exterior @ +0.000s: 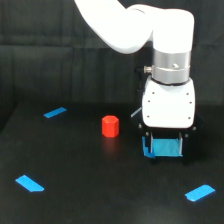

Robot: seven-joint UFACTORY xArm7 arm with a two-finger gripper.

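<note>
A small red block [110,126] with a faceted outline stands on the dark table, left of the arm and apart from it. My gripper [165,146] points down low over the table at the right. Right at its dark fingers lies a blue object [167,147], its upper part covered by the white hand. Whether the fingers touch it or only stand around it is too small to make out.
Blue strips lie flat on the table at the far left [55,112], the front left [29,184] and the front right [200,193]. Between the strips, the middle front of the table is clear. A dark curtain hangs behind.
</note>
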